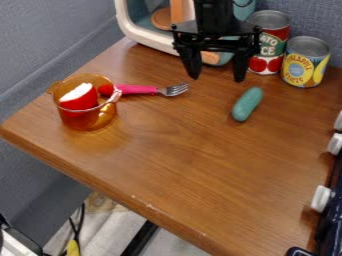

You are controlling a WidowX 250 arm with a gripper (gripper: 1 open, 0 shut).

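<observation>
My black gripper (217, 66) hangs at the top centre over the back of the wooden table (174, 170), open, with nothing visible between its fingers. A teal oblong object (247, 104) lies on the table below and right of it. A pink-handled fork (140, 89) lies to the left, beside an amber glass cup (83, 112) with red and white items inside.
A red-labelled can (267, 56) and a yellow can (306, 66) stand at the back right. A white and teal appliance (140, 20) stands behind. A dark knobbed device (327, 220) is at the right edge. The middle and front of the table are clear.
</observation>
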